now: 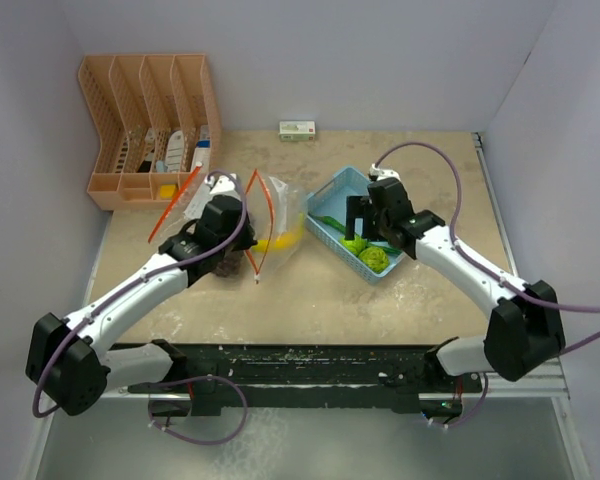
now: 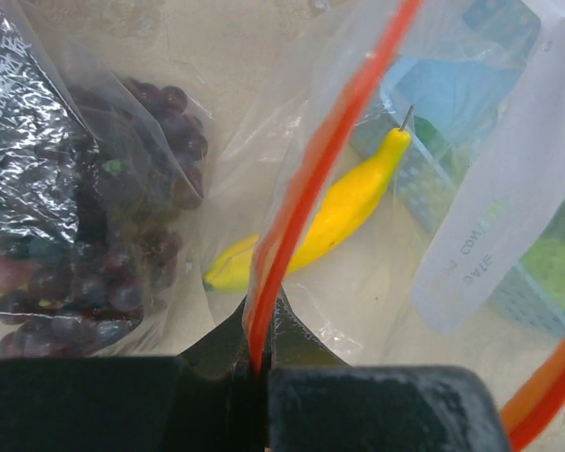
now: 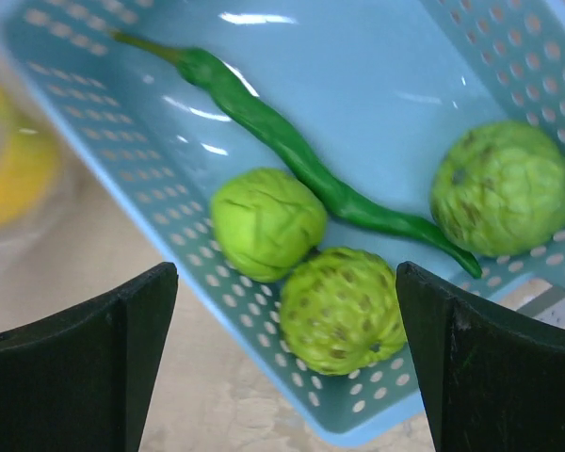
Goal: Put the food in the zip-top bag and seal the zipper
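Note:
A clear bag (image 1: 292, 205) with an orange-red zip edge (image 2: 331, 151) hangs from my left gripper, whose fingers are shut on that edge. Inside the bag shows a yellow, banana-like vegetable (image 2: 344, 212). My right gripper stands open over the blue basket (image 3: 160, 221), nothing between its fingers. In the basket lie a long green pepper (image 3: 282, 141) and three round green fruits: a smooth one (image 3: 266, 224), a bumpy one (image 3: 344, 311) and another at the right side (image 3: 504, 188).
A second bag, holding dark grapes (image 2: 104, 282), lies left of the open bag. An orange compartment rack (image 1: 145, 120) stands at the back left, a small box (image 1: 297, 130) at the back. The front middle of the table is clear.

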